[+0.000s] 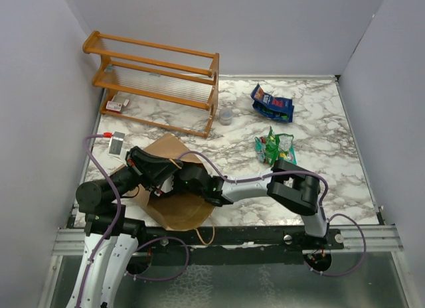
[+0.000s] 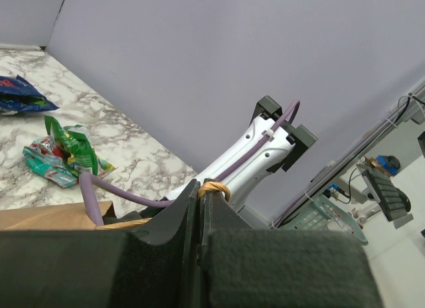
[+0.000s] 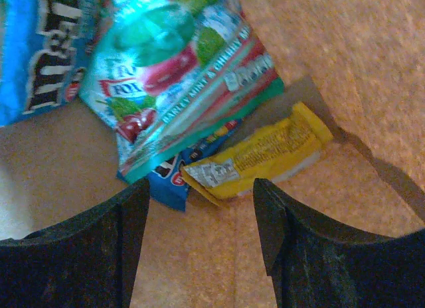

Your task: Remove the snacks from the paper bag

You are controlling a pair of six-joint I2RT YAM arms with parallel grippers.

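Note:
The brown paper bag [image 1: 179, 215] lies open at the lower left of the table. My left gripper is shut on its twisted rope handle [image 2: 216, 187], above the bag. My right gripper reaches inside, open, its fingertips just short of snack packets: a teal and red packet [image 3: 179, 76], a blue packet [image 3: 40, 56] and a yellow one [image 3: 259, 155]. Outside, green snack packets [image 1: 275, 149] and a dark blue packet [image 1: 272, 105] lie on the marble table.
A wooden rack [image 1: 153, 76] stands at the back left, with a small clear cup [image 1: 226, 115] beside it. The right side of the table [image 1: 332, 175] is clear. Walls enclose the sides and back.

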